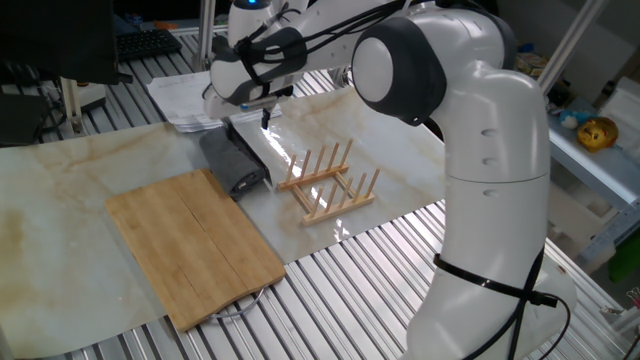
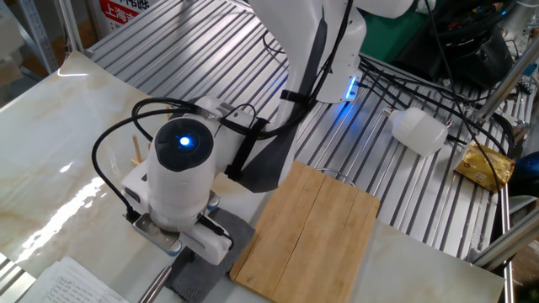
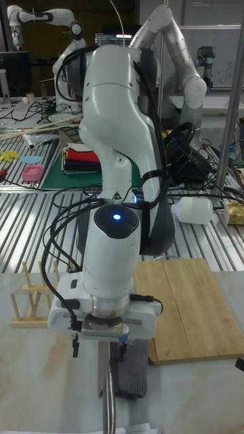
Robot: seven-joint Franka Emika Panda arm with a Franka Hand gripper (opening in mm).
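Note:
My gripper [image 3: 99,350] stands open over the table, its two fingers [image 3: 121,351] wide apart with nothing between them. Below and behind it lies a folded dark grey cloth [image 1: 233,160], beside a bamboo cutting board [image 1: 195,245]. A long shiny metal object [image 3: 110,398] runs alongside the cloth, under the gripper in the third exterior view; what it is I cannot tell. A wooden peg rack [image 1: 325,185] stands clear of the gripper. The second exterior view hides the fingertips behind the hand and most of the rack behind the arm.
White papers [image 1: 185,100] lie at the far table edge in the first exterior view. A white rounded container [image 2: 418,131] and a yellow packet [image 2: 484,167] sit on the slatted metal surface. Bare marbled tabletop [image 1: 60,230] lies beyond the board.

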